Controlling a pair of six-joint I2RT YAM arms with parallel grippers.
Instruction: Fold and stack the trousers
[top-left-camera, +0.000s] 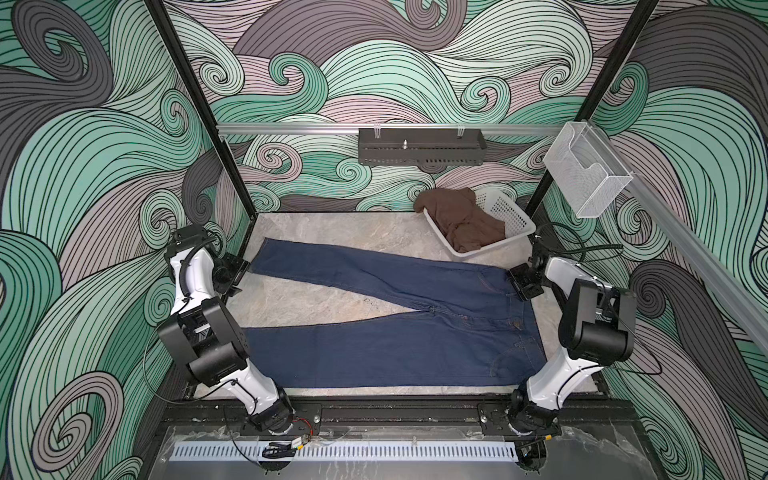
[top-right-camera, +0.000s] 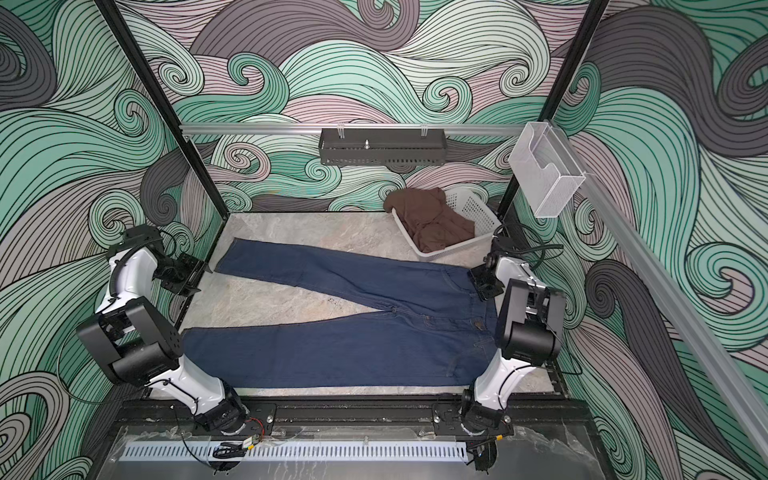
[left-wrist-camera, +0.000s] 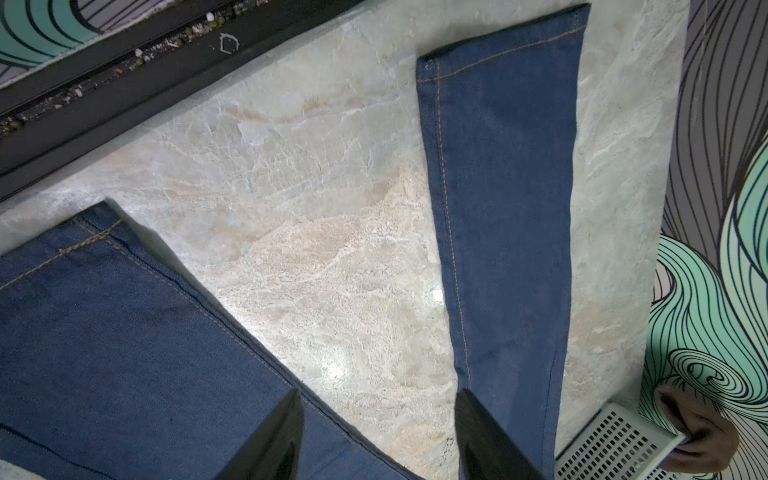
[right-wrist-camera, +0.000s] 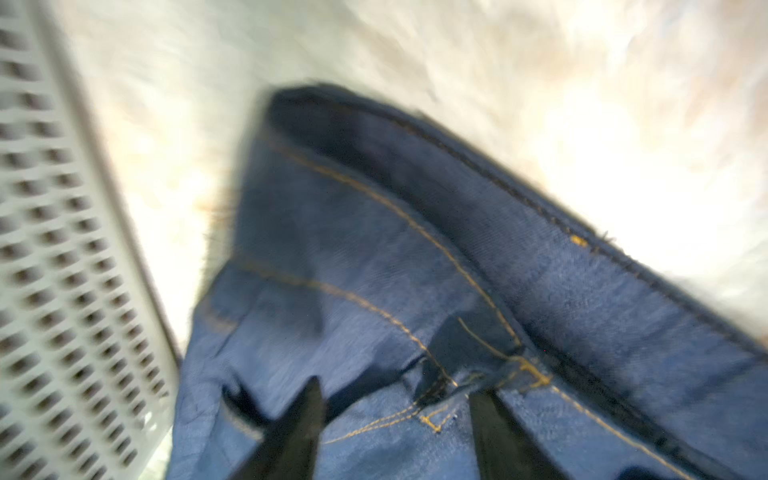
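Dark blue jeans (top-left-camera: 376, 352) lie spread across the table, legs to the left and waistband to the right. The far leg (left-wrist-camera: 512, 224) is angled away from the near leg (left-wrist-camera: 120, 336), with bare tabletop between them. My left gripper hangs at the table's left side near the leg ends, open, its fingers apart and gripping no cloth. At the far corner of the waistband (right-wrist-camera: 384, 192) is my right gripper, fingers apart just over the denim beside a pocket seam. Whether its tips touch the cloth is unclear.
Brown cloth (top-left-camera: 460, 217) fills a white perforated basket (top-left-camera: 518, 228) at the back right, close to the waistband and my right gripper. Bare tabletop (top-left-camera: 344, 228) shows behind the far leg. A dark frame edge (left-wrist-camera: 160, 88) borders the table.
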